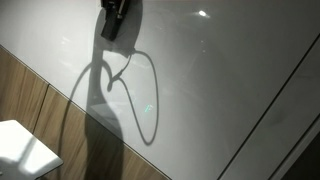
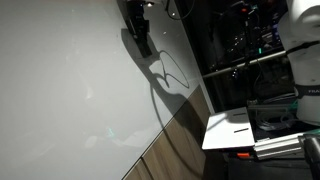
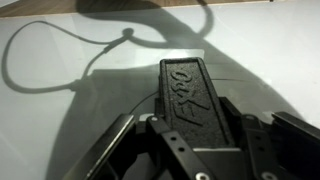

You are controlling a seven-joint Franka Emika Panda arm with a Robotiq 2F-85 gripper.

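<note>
In the wrist view a black, oblong block (image 3: 190, 92) with raised lettering on its top points away from me. My gripper is shut on its near end, with a dark finger on each side. What lies under the block is hidden. Exterior view 1 has the dark gripper (image 1: 114, 18) cut off at the top edge, over a glossy white surface (image 1: 220, 75). From exterior view 2 the block (image 2: 142, 44) looks close to that surface, but I cannot tell whether it touches.
Shadows of the arm and a looped cable fall across the white surface, which is otherwise bare. Wood-grain panelling (image 1: 20, 90) borders it. A white shelf-like piece (image 2: 228, 130) and cluttered dark equipment (image 2: 240, 45) stand beyond one side.
</note>
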